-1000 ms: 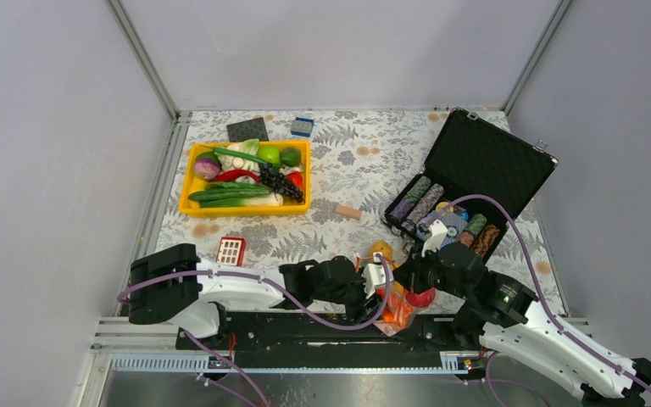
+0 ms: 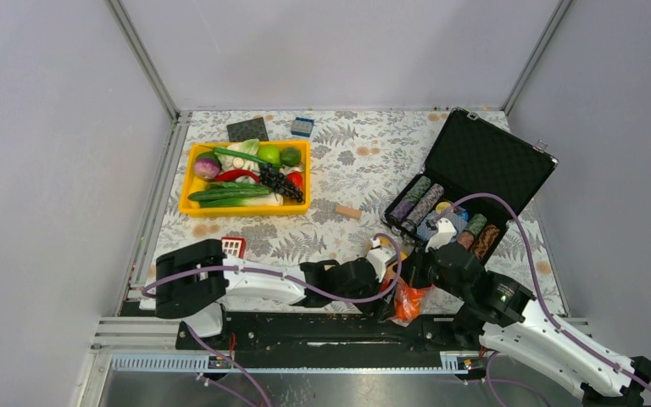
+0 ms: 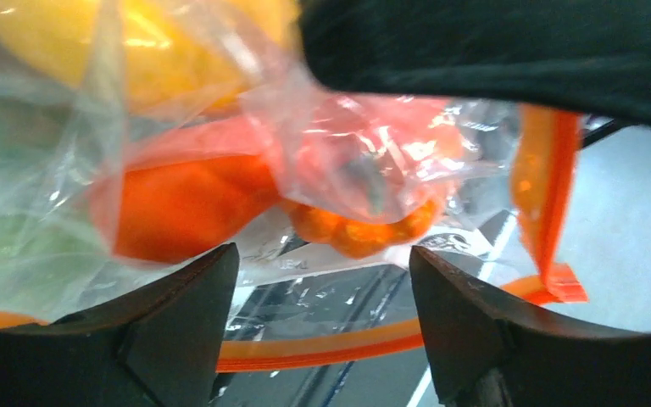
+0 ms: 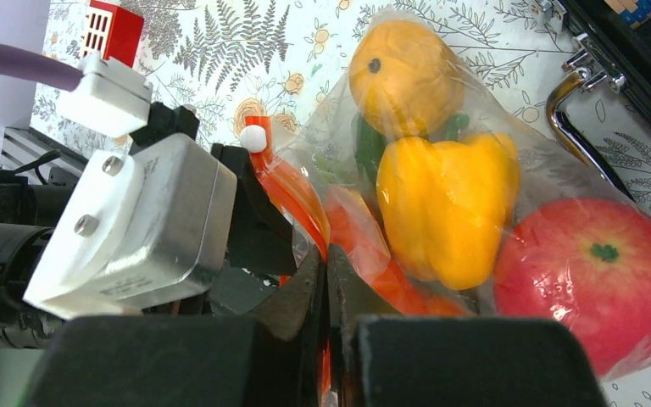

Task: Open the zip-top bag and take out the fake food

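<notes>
The clear zip bag (image 2: 410, 301) lies at the table's front edge, with a yellow bell pepper (image 4: 441, 203), a round orange-yellow item (image 4: 403, 76), a red fruit (image 4: 585, 280) and orange pieces (image 3: 178, 208) inside. Its orange zip strip (image 4: 292, 191) runs into the shut fingers of my right gripper, which pinches it. My left gripper is part open, its fingertips over the bag's lower edge near the orange zip strip (image 3: 322, 352), with clear film between them.
A yellow tray (image 2: 188, 203) of fake vegetables sits at left. An open black case (image 2: 492, 157) with chip rolls is at right. A red calculator (image 2: 233, 247), a wooden block (image 2: 347, 212) and two small boxes at the back lie on the table.
My left arm has moved a little to the right, at the bag beside the right gripper. The right arm is almost unmoved.
</notes>
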